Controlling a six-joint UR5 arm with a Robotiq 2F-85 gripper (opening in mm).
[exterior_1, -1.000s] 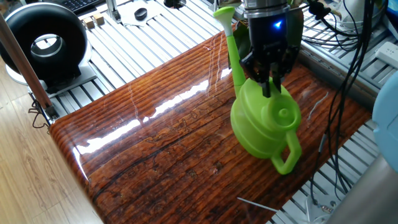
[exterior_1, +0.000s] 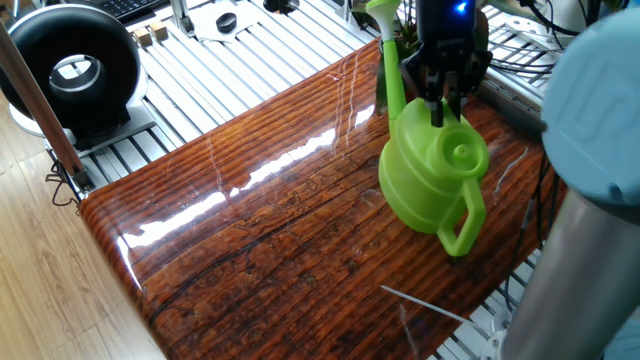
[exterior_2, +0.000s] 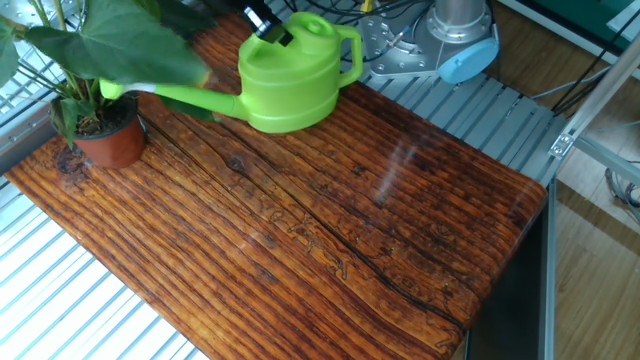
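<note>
A bright green watering can (exterior_1: 425, 175) hangs from my gripper (exterior_1: 446, 108), whose fingers are shut on the top of its body near the opening. Its handle points toward the robot's base. In the second exterior view the can (exterior_2: 290, 90) has its long spout reaching left, and the tip lies at the leaves of a potted plant (exterior_2: 112, 145). My gripper (exterior_2: 275, 32) shows there only at the top edge. Whether the can's bottom clears the table cannot be told for certain. No water is visible.
The glossy brown wooden table (exterior_1: 260, 230) is mostly bare. A thin pale rod (exterior_1: 425, 302) is near its edge, by the robot's base. A black ring-shaped device (exterior_1: 75, 70) stands off to the left. Cables hang behind the arm.
Over the last second, the gripper and can have shifted slightly right and up in the first exterior view. The blue-capped arm joint has swung farther into view.
</note>
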